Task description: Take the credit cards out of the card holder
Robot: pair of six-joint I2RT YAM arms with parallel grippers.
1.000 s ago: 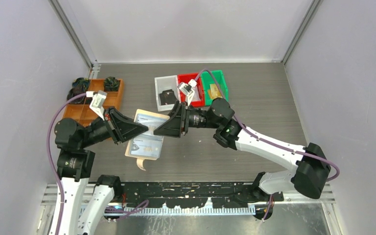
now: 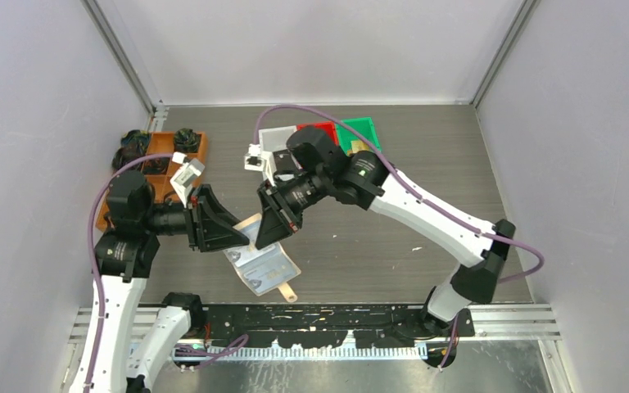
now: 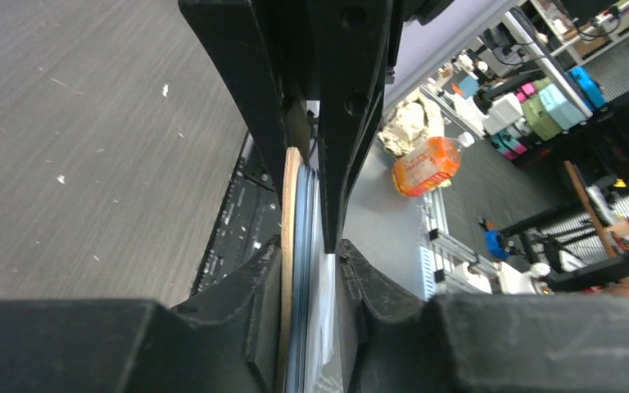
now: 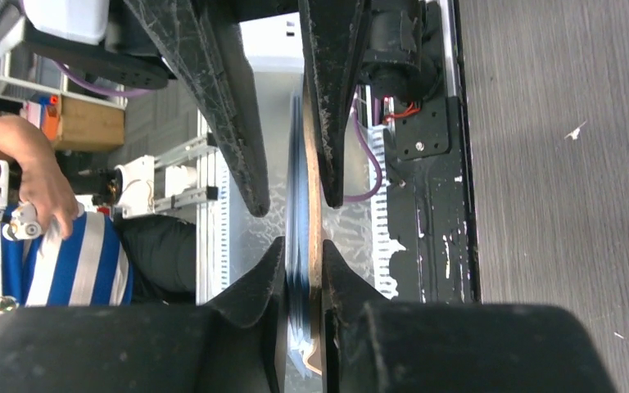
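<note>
The card holder (image 2: 260, 264), a tan-backed booklet with clear blue-tinted sleeves and a tan strap, is held roughly flat, sleeves facing up, between my two grippers above the table's front-middle, slanting toward lower right. In the left wrist view its edge (image 3: 299, 270) runs between the fingers of my left gripper (image 2: 242, 240). In the right wrist view the holder (image 4: 301, 246) lies between the fingers of my right gripper (image 2: 266, 237). Whether either is tight on it is hard to tell; the individual cards cannot be made out clearly.
White (image 2: 277, 135), red (image 2: 315, 127) and green (image 2: 359, 124) bins stand at the back middle, partly behind my right arm. An orange divided tray (image 2: 196, 164) with dark bags is at the left. The table's right side is clear.
Both grippers have shifted toward the front with the holder, my right arm swinging up and angling down-left. The holder has rotated, its strap now pointing to the lower right.
</note>
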